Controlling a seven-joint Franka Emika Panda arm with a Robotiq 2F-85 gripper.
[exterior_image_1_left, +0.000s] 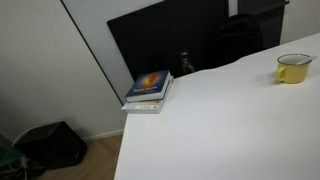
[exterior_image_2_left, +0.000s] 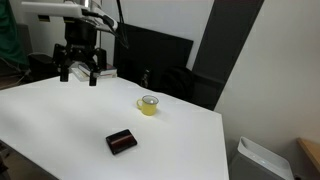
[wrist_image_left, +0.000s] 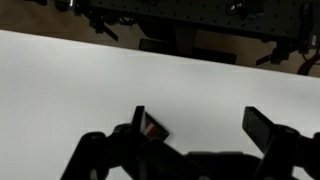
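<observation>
Above the white table, my gripper (exterior_image_2_left: 78, 78) hangs with its fingers apart and nothing between them. In the wrist view its two dark fingers stand wide apart at the lower left and right. A small dark block with a reddish side (exterior_image_2_left: 121, 141) lies flat on the table, to the right of and below the gripper in exterior view 2. In the wrist view that block (wrist_image_left: 155, 129) shows beside the left finger, partly hidden by it. A yellow mug (exterior_image_1_left: 292, 69) with something light sticking out of it stands upright on the table, apart from the gripper.
Stacked books (exterior_image_1_left: 148, 88) lie at the table's corner in exterior view 1. Behind the table stands a dark panel (exterior_image_1_left: 185, 38). A white bin (exterior_image_2_left: 262, 160) is off the table at the right. Much of the white tabletop (exterior_image_1_left: 215, 125) is clear.
</observation>
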